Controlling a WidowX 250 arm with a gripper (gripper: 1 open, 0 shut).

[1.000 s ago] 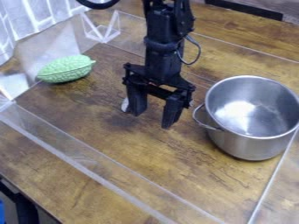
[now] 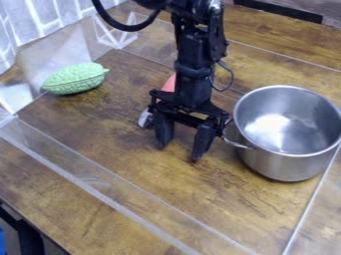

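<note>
My black gripper (image 2: 178,134) is low over the wooden table, its dark fingers near the tabletop just left of a steel pot. Whether anything is between the fingers is hard to tell. Behind the gripper, partly hidden, are a red object (image 2: 168,84) and a small pale silver item (image 2: 146,119). The steel pot (image 2: 286,134) stands at the right, empty as far as I see, its handle close to the gripper.
A green textured oval object (image 2: 75,78) lies at the left by clear plastic sheeting. The wooden table (image 2: 134,189) is clear in front.
The gripper has moved slightly down, and the arm above it has shifted, uncovering some red behind it. The pot and green object are unchanged.
</note>
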